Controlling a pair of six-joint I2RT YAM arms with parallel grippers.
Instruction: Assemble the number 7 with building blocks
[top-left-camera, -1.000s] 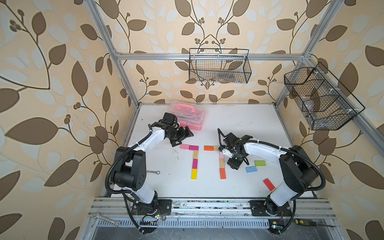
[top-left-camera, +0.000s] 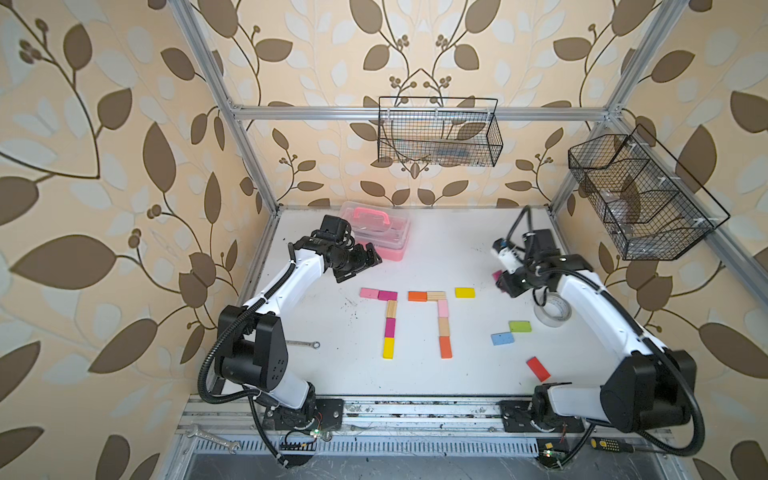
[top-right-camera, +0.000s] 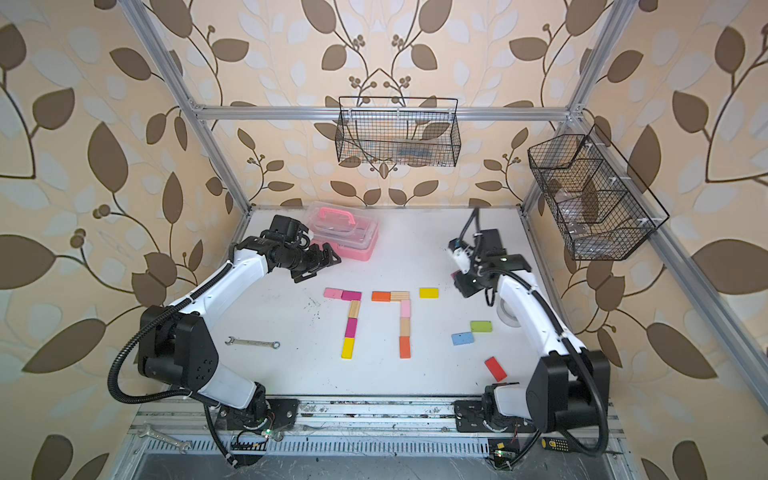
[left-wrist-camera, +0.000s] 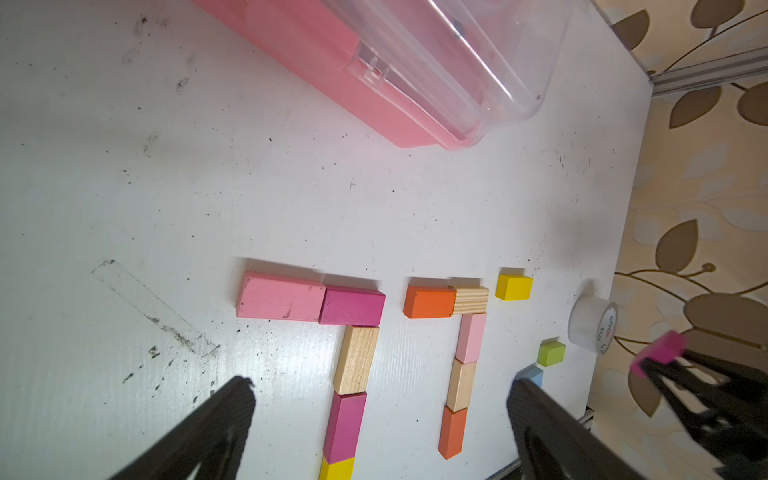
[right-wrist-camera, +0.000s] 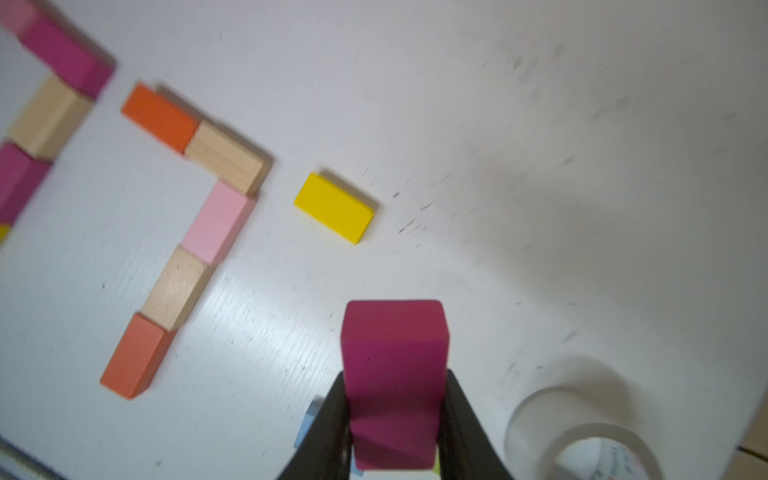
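Observation:
Two 7-shaped rows of blocks lie on the table. In the left one, a pink block (left-wrist-camera: 281, 297) and a magenta block (left-wrist-camera: 352, 305) form the top, with a wooden block (left-wrist-camera: 356, 359), another magenta block (left-wrist-camera: 345, 427) and a yellow block (left-wrist-camera: 337, 469) below. In the right one, an orange block (right-wrist-camera: 160, 117) and a wooden block (right-wrist-camera: 228, 156) head a stem of pink (right-wrist-camera: 218, 222), wooden (right-wrist-camera: 177, 288) and orange-red (right-wrist-camera: 138, 355) blocks. My right gripper is shut on a magenta block (right-wrist-camera: 395, 352), raised above the table. My left gripper stands open and empty near the pink box.
Loose yellow (top-left-camera: 465, 293), blue (top-left-camera: 502, 338), green (top-left-camera: 520, 326) and red (top-left-camera: 537, 369) blocks lie to the right. A tape roll (top-left-camera: 552, 310) stands under the right arm. The pink box (top-left-camera: 376, 228) sits at the back left, a wrench (top-right-camera: 253, 343) at the left.
My right gripper has swung up and to the right, away from the right-hand row, uncovering its pink block and the loose yellow block. The left arm has drawn back slightly up and left.

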